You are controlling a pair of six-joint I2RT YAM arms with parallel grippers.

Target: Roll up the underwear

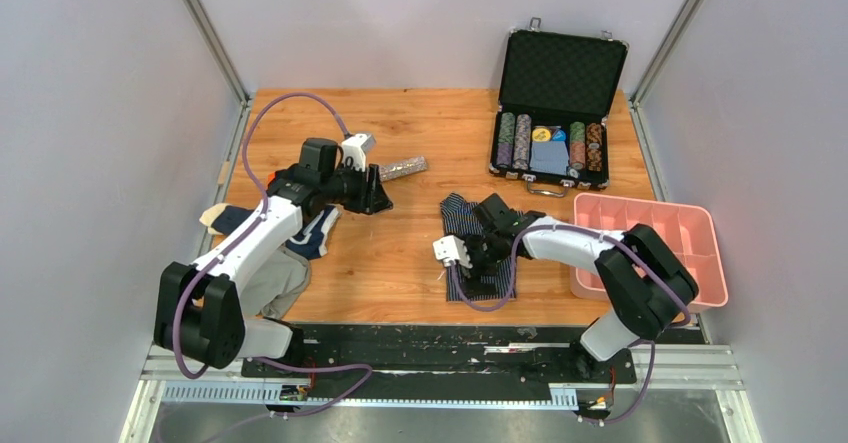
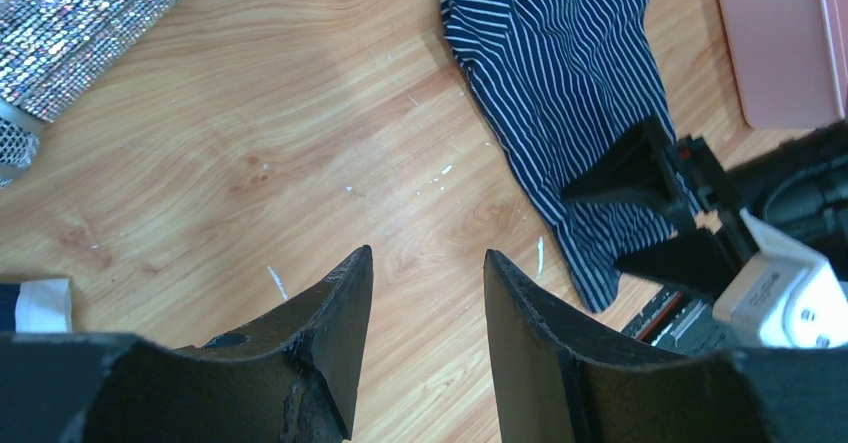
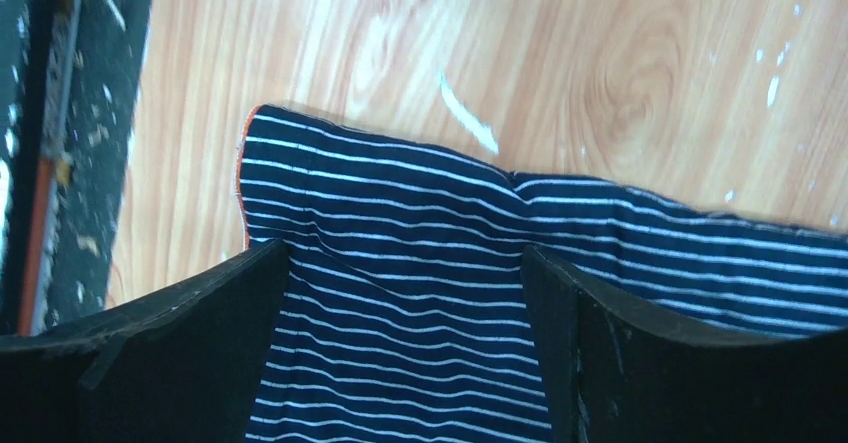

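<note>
The navy striped underwear (image 1: 462,215) lies flattish, somewhat rumpled, at the centre front of the wooden table (image 1: 390,273). My right gripper is down on it near the front edge, fingers apart on the fabric; the right wrist view shows striped cloth (image 3: 400,363) between and beneath them. My left gripper hangs open to the left of the underwear, above bare wood, with nothing between its fingers.
A pink compartment tray (image 1: 700,213) is at the right, an open chip case (image 1: 560,68) at the back right. Folded clothes (image 1: 265,288) lie at the left, a glittery cylinder (image 1: 403,167) behind the left gripper. The centre-left table is clear.
</note>
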